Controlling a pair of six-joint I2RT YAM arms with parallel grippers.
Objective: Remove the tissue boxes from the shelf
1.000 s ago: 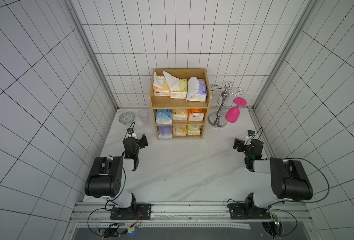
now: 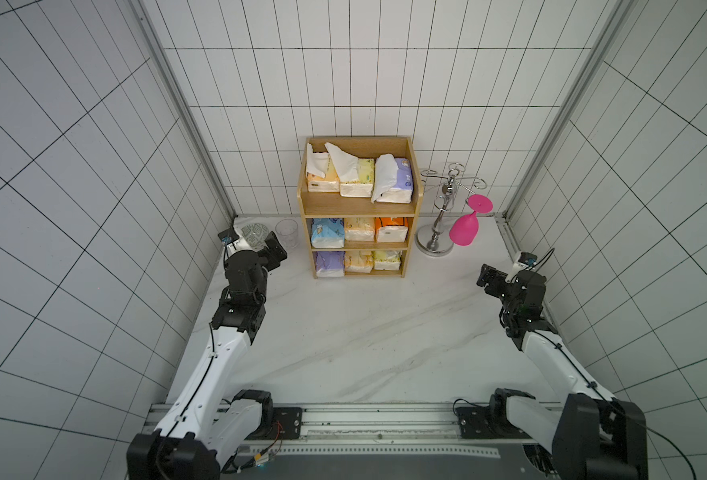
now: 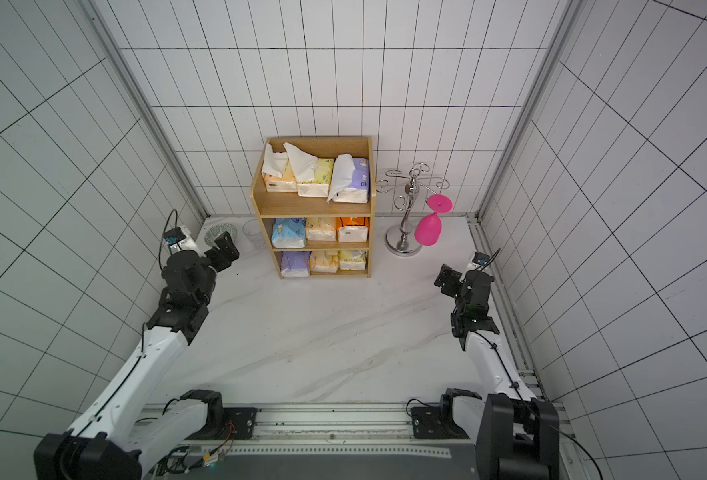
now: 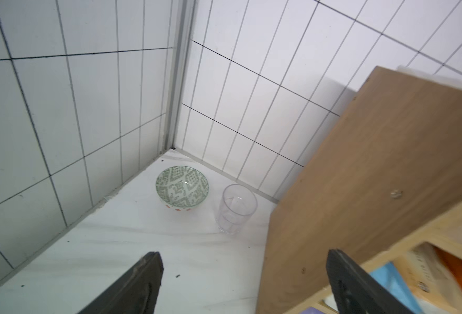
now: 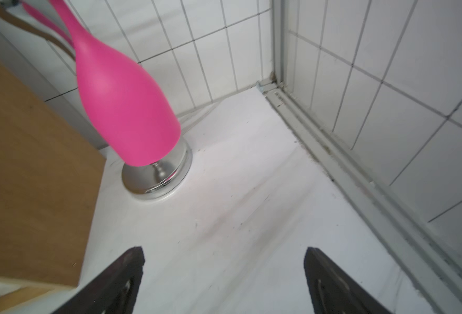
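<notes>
A wooden shelf [image 2: 357,206] stands centred at the back with three levels of soft tissue packs. The top level holds orange, yellow [image 2: 357,184] and purple [image 2: 401,184] packs, some with tissues hanging out. The middle has blue [image 2: 327,232], beige and orange packs; the bottom has purple [image 2: 330,264], beige and pale yellow ones. My left gripper [image 2: 270,248] is open and empty, left of the shelf, whose side panel [image 4: 366,172] fills much of its wrist view. My right gripper [image 2: 489,276] is open and empty, right of the shelf, in front of the pink glass.
A patterned bowl [image 4: 181,185] and clear cup [image 4: 237,206] sit at the back left. A chrome stand [image 2: 435,240] holds a pink glass [image 2: 464,230] at the back right. The table's front and middle [image 2: 369,336] are clear.
Both arms have extended out of their folded poses. The left gripper has moved up and leftward in the view; the right has shifted rightward. The shelf's contents look unchanged.
</notes>
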